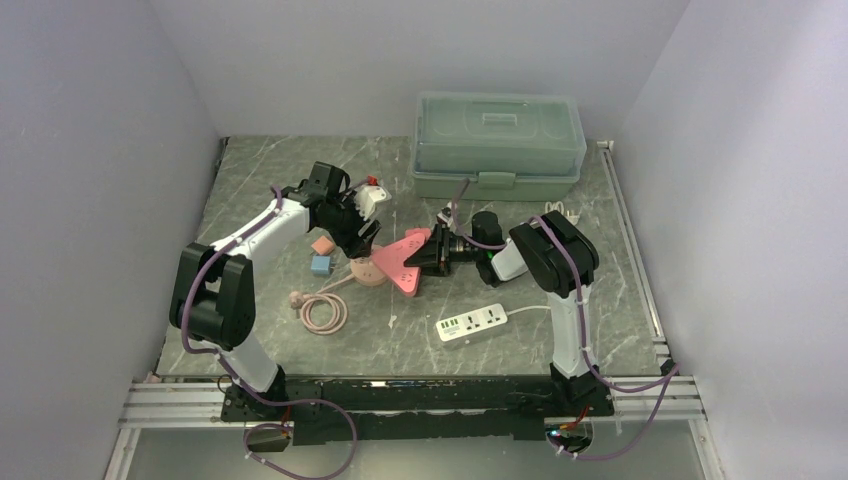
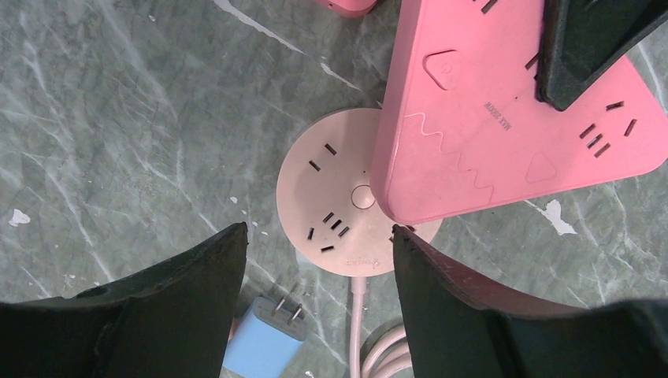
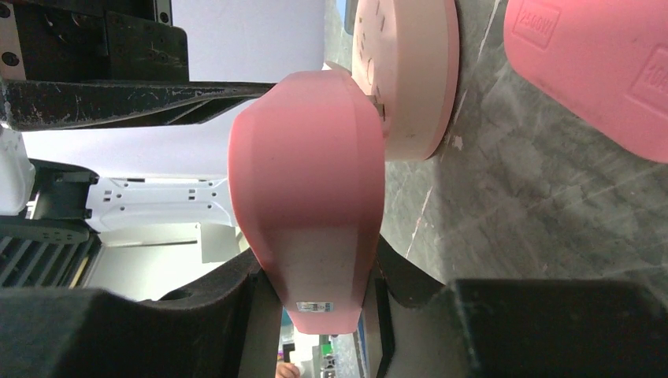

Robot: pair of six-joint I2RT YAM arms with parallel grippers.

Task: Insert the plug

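A pink triangular socket block (image 2: 504, 118) with slots on its face is raised off the table, and my right gripper (image 1: 428, 258) is shut on it. In the right wrist view the block (image 3: 311, 181) appears edge-on between that gripper's fingers. My left gripper is open, its fingers apart with nothing visibly held. A round pale-pink socket disc (image 2: 315, 189) shows in the gap, farther off on the table; the block covers part of its edge. The blue plug (image 2: 264, 342), with two metal prongs showing, lies on the table near the left finger.
An orange-pink plug (image 1: 323, 245) rests behind the blue one. A coiled pink cord (image 1: 323, 314) and a white power strip (image 1: 471, 322) occupy the front. At the back right stands a green lidded box (image 1: 500, 150). Bare table shows between strip and cord.
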